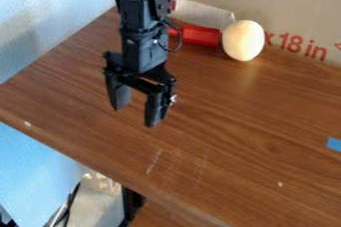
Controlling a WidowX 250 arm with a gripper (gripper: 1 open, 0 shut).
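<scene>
My black gripper [138, 105] hangs over the left-middle of the wooden table, its two fingers apart and nothing visible between them. Behind it, toward the back of the table, lie a red cylindrical object [200, 36] and a pale, translucent cylinder [205, 14], both partly hidden by the arm. An off-white egg-shaped object [244, 41] stands to their right, near the cardboard at the back.
The wooden table [233, 131] is clear in the middle and front. A cardboard backdrop [286, 2] bounds the back. A small blue piece [334, 143] lies at the right edge. The table's front-left edge drops to the floor.
</scene>
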